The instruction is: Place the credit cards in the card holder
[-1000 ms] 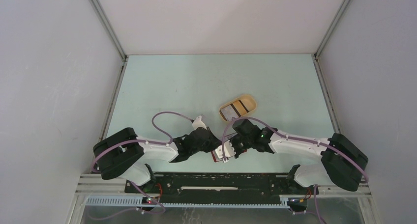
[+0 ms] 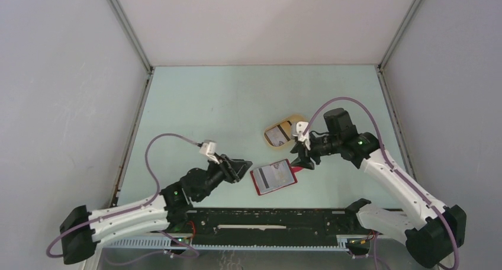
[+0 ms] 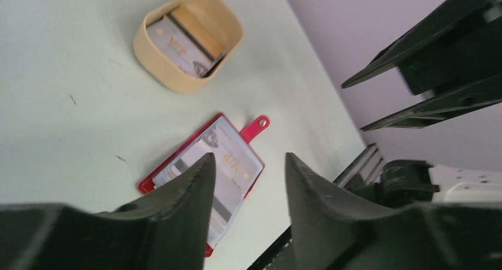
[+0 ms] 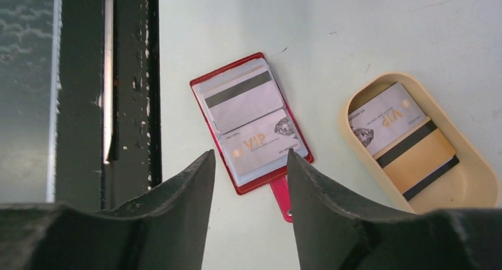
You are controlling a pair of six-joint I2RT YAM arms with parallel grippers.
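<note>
The red-edged card holder [image 2: 273, 176] lies on the table, its clear pocket face showing a white VIP card [image 4: 254, 141] and, beside it, a card with a dark stripe [image 4: 240, 98]. A red tab [image 3: 255, 128] sticks out from one edge. Behind it, the tan oval basket [image 3: 171, 77] holds white VIP cards [image 3: 177, 45] and gold ones [image 4: 421, 163]. My left gripper hovers left of the holder, fingers apart and empty. Over the holder's right side is my right gripper, also apart with nothing between its fingers.
A dark rail [image 2: 260, 224] with a pale strip runs along the table's front edge. Open tabletop [image 2: 207, 104] spreads to the left and back. Walls stand on both sides.
Both arms have drawn apart: the left gripper moved left, and the right one moved right and back. The holder, covered in part before, is now mostly uncovered; the basket stays put.
</note>
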